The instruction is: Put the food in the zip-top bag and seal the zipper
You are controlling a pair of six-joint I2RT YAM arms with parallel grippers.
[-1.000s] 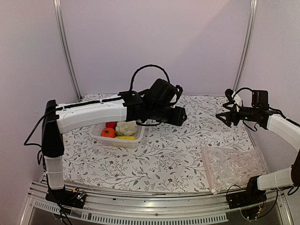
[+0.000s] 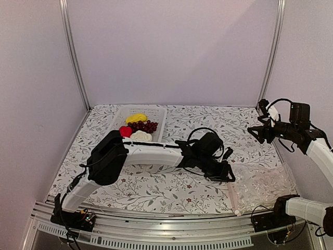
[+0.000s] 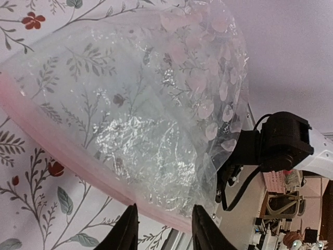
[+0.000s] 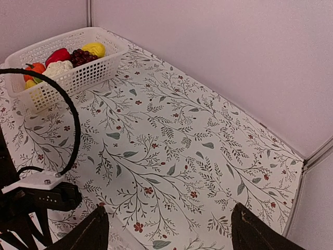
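Note:
The clear zip top bag [image 2: 263, 185] lies flat and empty-looking at the table's front right, its pink zipper strip [image 3: 78, 162] along the left edge. My left gripper [image 2: 229, 178] is over that edge, near its upper end; in the left wrist view its fingers stand apart with nothing between them. My right gripper [image 2: 255, 135] hangs behind the bag at the right, fingers parted and empty. In the basket [image 4: 78, 78] at the back left are a yellow food item [image 2: 136, 118], grapes [image 2: 143, 126], a red pepper [image 2: 125, 131] and white cauliflower [image 2: 141, 136].
My left arm [image 2: 151, 152] stretches across the middle of the table and covers the basket's front. Bare patterned tablecloth [image 2: 208, 119] lies between the basket and my right gripper. A metal rail [image 2: 156, 224] runs along the front.
My left arm has swung forward and right from above the table's middle to the bag's left edge. The right gripper has shifted slightly right. The bag and basket have stayed put.

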